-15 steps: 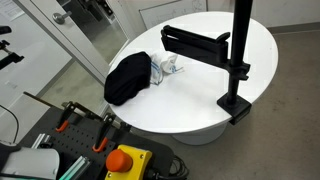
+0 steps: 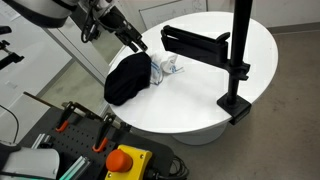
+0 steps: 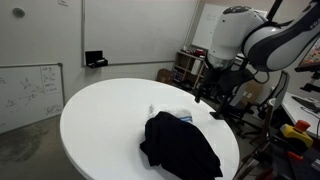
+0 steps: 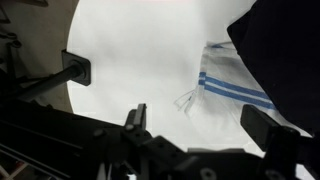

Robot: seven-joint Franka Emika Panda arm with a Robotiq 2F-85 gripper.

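A black cloth (image 2: pixel 128 78) lies bunched on the round white table, and in the second exterior view the same black cloth (image 3: pixel 180 145) is nearest the camera. Partly under it sits a white cloth with blue stripes (image 4: pixel 235 92), its fringe showing in the wrist view; from the first exterior side this striped cloth (image 2: pixel 165 66) shows to the right of the black one. My gripper is open, its two fingers wide apart with nothing held between them. It hangs above the table, over the cloths' far side in the first exterior view.
A black post with a clamped bar (image 2: pixel 236 70) rises at the table's edge. Much of the white table (image 3: pixel 100 125) is bare. An orange button on a yellow box (image 2: pixel 120 160) stands beside the robot's base.
My arm has come into view from the upper left and moved right and down toward the cloths. Both cloths lie as before.
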